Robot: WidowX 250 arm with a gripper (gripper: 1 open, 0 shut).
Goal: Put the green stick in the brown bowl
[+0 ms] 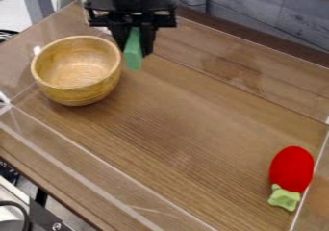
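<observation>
The green stick (133, 50) hangs upright below my black gripper (133, 30), which is shut on its upper part. Just left of the stick sits the brown bowl (54, 89), a round wooden one at the left side of the table. The stick appears beside the bowl's right rim in this view; how high it is above the table I cannot tell. No object shows inside the bowl.
A red object with a green end (291, 169) lies at the right edge of the wooden table (180, 139). The middle and front of the table are bare. A raised border (244, 33) runs along the back.
</observation>
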